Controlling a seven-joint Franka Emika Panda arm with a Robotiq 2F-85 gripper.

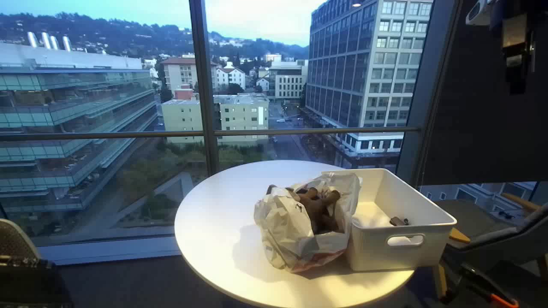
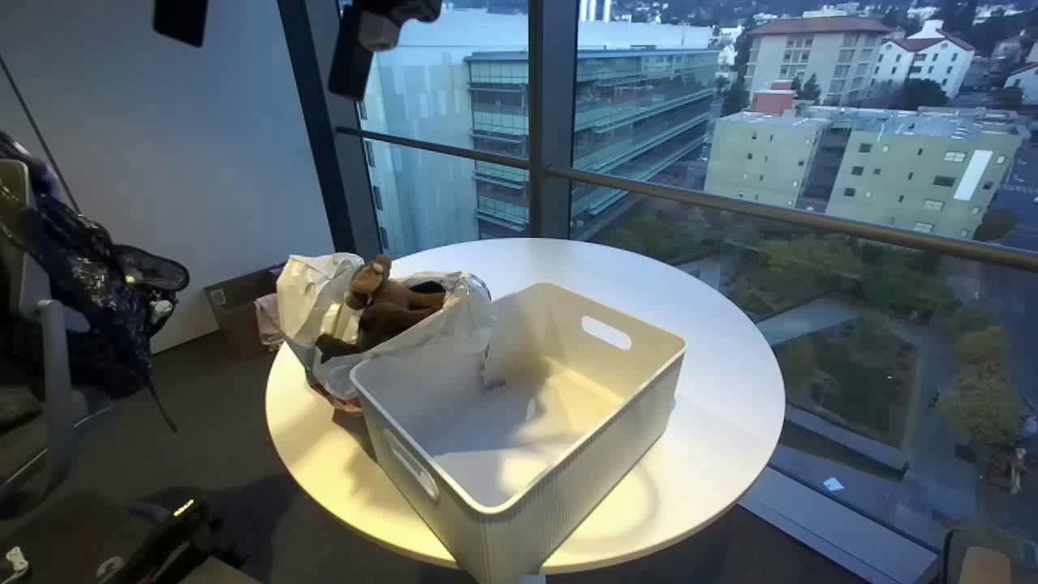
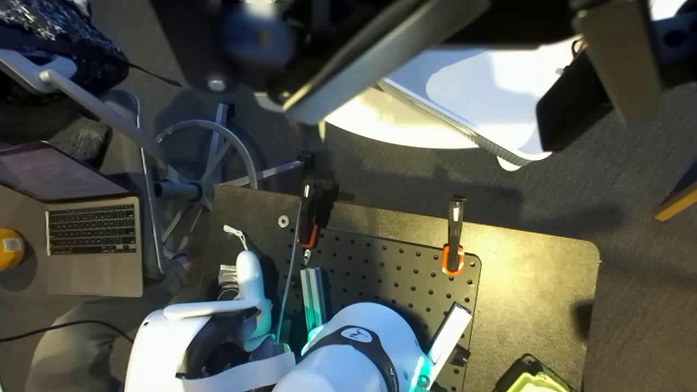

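Observation:
My gripper hangs high up at the upper left of exterior view 2, its two dark fingers wide apart with nothing between them. Exterior view 1 catches part of the gripper at the upper right edge. A crumpled white plastic bag stands on the table with brown plush toys showing in its mouth. Against it sits a white bin, holding a small dark object on its floor. In the wrist view, dark fingers overlap the bin's corner; the bag is not visible there.
The white table is bare on the window side. In the wrist view, a pegboard bench with clamps and the white arm base lie below. A headset and a laptop are at the left.

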